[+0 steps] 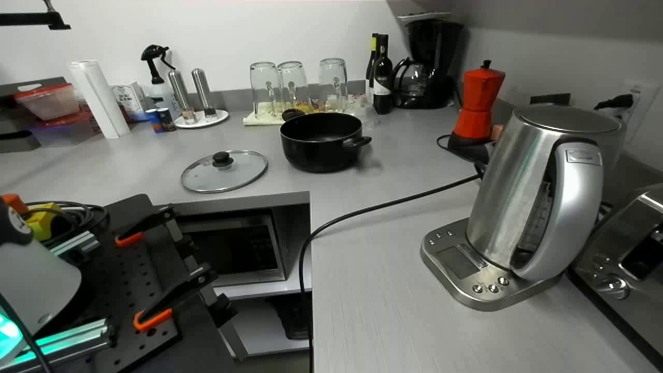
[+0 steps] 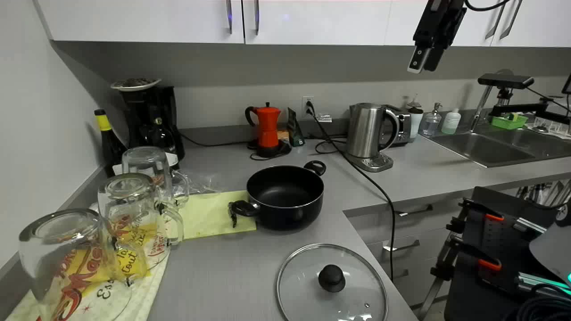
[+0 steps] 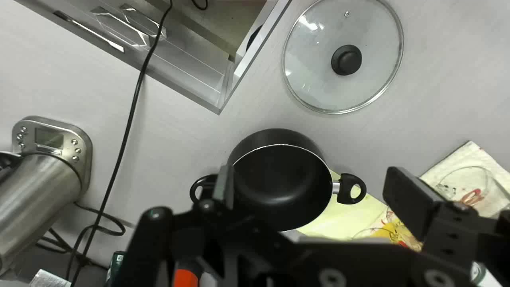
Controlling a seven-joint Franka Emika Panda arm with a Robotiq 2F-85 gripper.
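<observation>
A black two-handled pot stands upright on the grey counter, uncovered and empty as far as its inside shows. Its glass lid with a round black knob lies flat on the counter beside it, near the inner edge. From the wrist view, the lid and the pot are both seen from above. My gripper is open, its two fingers spread wide with nothing held between them. In exterior view 2 the gripper hangs high over the counter, well clear of pot and lid.
Upturned glass mugs stand on a yellowish cloth by the pot. A steel kettle and a red moka pot occupy the other counter. A black cable crosses the counter. Bare counter surrounds the lid.
</observation>
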